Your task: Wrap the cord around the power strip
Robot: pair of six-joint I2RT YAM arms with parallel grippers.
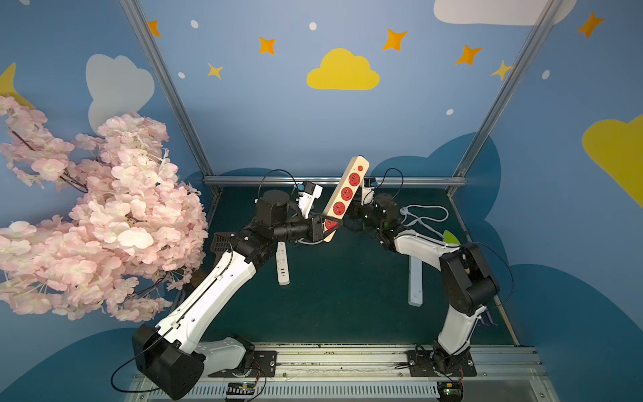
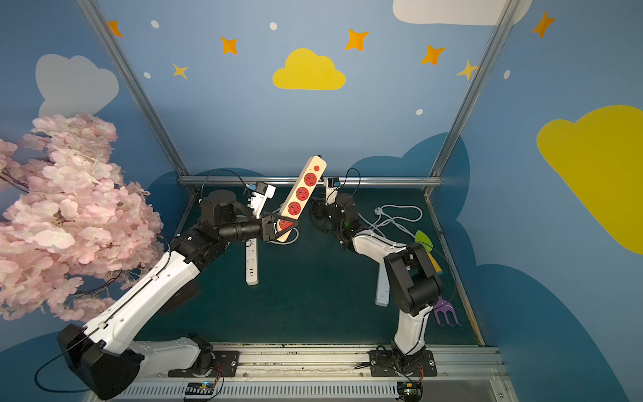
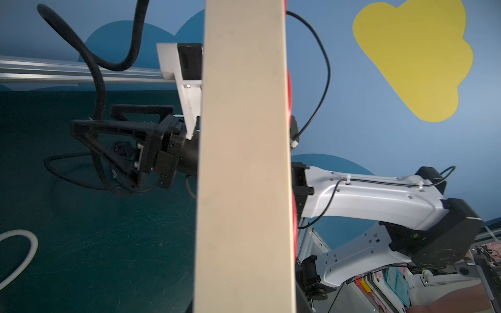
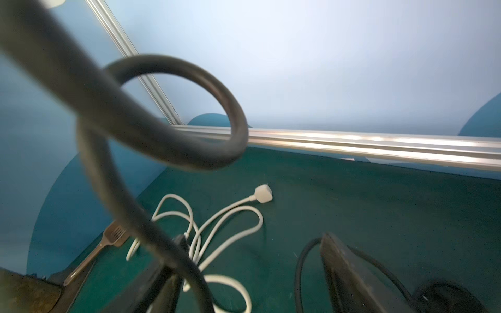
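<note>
The cream power strip (image 1: 347,194) with red sockets is held tilted above the table, and my left gripper (image 1: 329,227) is shut on its lower end. In the left wrist view the strip's plain side (image 3: 245,156) fills the middle. Its thick black cord (image 3: 99,99) loops down from above. My right gripper is part open behind the strip, and the cord crosses near its fingers. In the right wrist view the same cord (image 4: 125,208) makes a curl close to the camera and drops beside one finger. Neither fingertip visibly grips it.
A white power strip (image 1: 282,264) lies at the left, another pale strip (image 1: 415,284) at the right. White cord (image 4: 224,245) is spread on the table at the back right. A purple fork (image 2: 444,310) lies far right. The front middle of the table is clear.
</note>
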